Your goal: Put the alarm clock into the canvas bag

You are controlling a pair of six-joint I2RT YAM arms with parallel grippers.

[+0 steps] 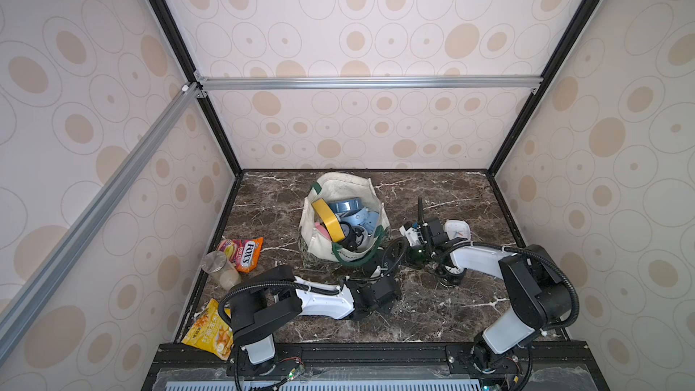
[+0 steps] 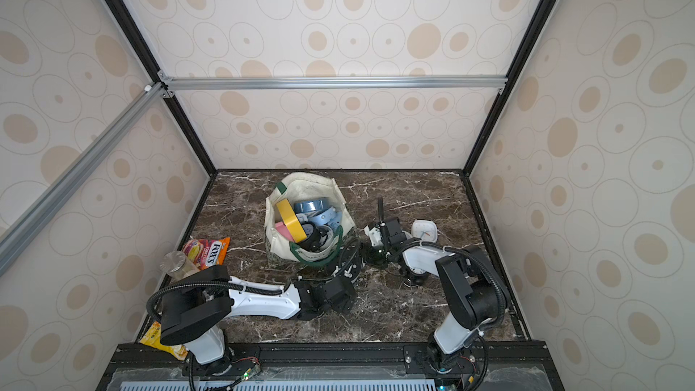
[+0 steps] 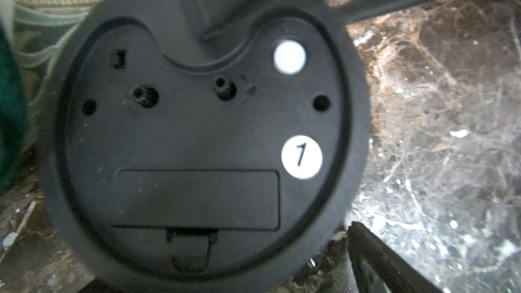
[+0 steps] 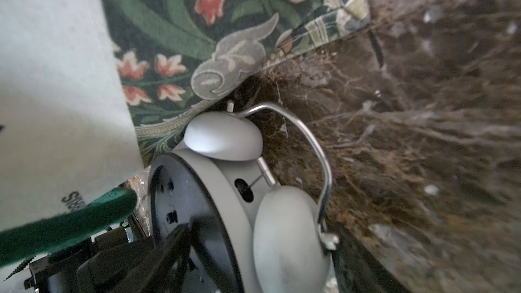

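The alarm clock (image 4: 290,244), pale with two bells, a wire handle and a black back, stands on the marble floor at the bag's near right side. Its round black back (image 3: 195,130) fills the left wrist view. My right gripper straddles it, one finger over the back, the other beside a bell; whether both press it cannot be told. The left gripper is open at the clock's lower edge, its right finger (image 3: 382,263) clear of the clock. The cream canvas bag (image 1: 336,184), green-handled, stands open behind, holding several items.
A white square clock (image 1: 456,229) lies behind the right arm. Red (image 1: 241,253) and yellow (image 1: 210,331) snack packets and a clear jar (image 1: 220,269) line the left edge. A bag handle (image 4: 86,228) loops close to the right gripper.
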